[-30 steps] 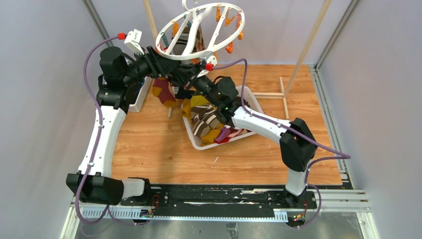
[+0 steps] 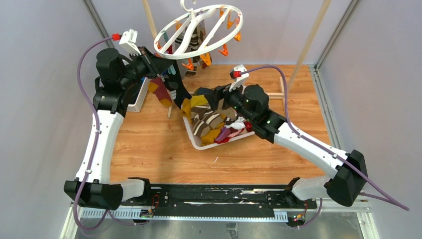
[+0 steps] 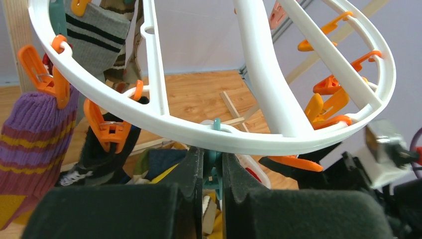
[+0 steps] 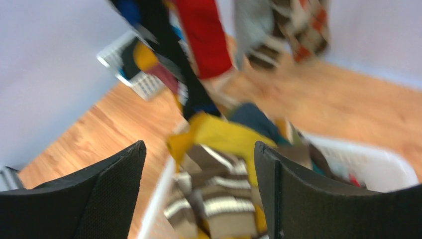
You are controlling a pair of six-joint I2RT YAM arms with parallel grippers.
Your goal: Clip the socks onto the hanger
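The round white hanger [image 2: 185, 37] hangs at the top, with orange and teal clips round its rim. My left gripper is shut on a teal clip [image 3: 212, 181] at the near rim. Left of it in the left wrist view, orange clips hold a black sock [image 3: 102, 154] and a striped purple sock [image 3: 35, 137]; a grey sock [image 3: 94, 37] hangs behind. My right gripper is open and empty, its fingers apart in the right wrist view. Beyond them a dark sock [image 4: 184, 74] and a red one [image 4: 201, 35] hang, blurred.
Below the hanger stands a white basket [image 2: 201, 146] heaped with loose socks, brown-striped and mustard ones among them. Another white basket [image 2: 139, 97] is at the left. Wooden stand poles [image 2: 311, 42] rise at the sides. The front floor is clear.
My right gripper was close beside the left one under the rim; it has moved right and down, over the sock basket. The black sock now shows below the rim. My left arm barely moved.
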